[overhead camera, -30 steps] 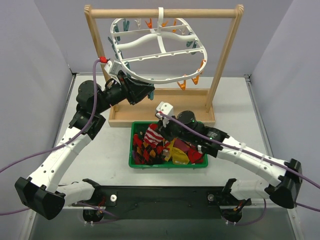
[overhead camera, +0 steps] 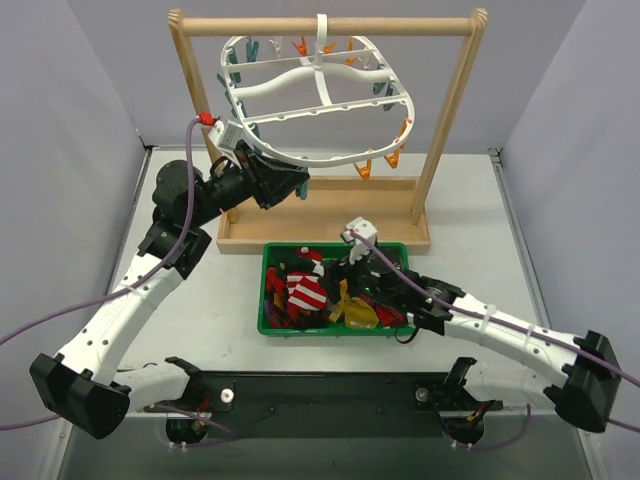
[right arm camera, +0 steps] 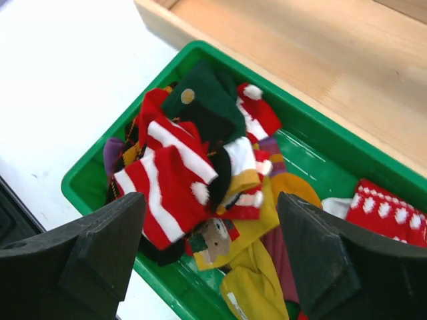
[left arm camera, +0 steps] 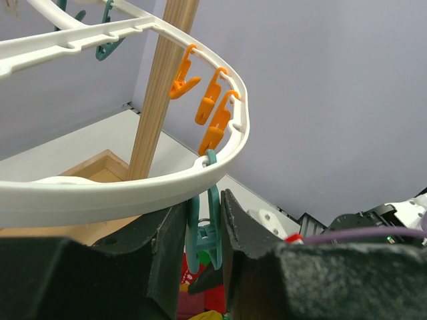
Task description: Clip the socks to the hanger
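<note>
The white hanger (overhead camera: pixel 322 105) hangs from a wooden frame with teal and orange clips. My left gripper (overhead camera: pixel 297 183) is shut on a teal clip (left arm camera: pixel 203 240) hanging from the hanger's front rim. My right gripper (overhead camera: pixel 340 272) is open above the green bin (overhead camera: pixel 335 333), which holds mixed socks. In the right wrist view, a red-and-white striped sock (right arm camera: pixel 163 193), a dark green sock (right arm camera: pixel 200 107) and a yellow sock (right arm camera: pixel 253 287) lie between and around its spread fingers, which appear to hold nothing.
The wooden tray (overhead camera: pixel 240 238) of the stand sits behind the bin. White table (overhead camera: pixel 490 230) shows free on both sides. Grey walls stand left and right.
The right arm was further left over the bin about a second ago and is now further to the right. The left arm has not moved.
</note>
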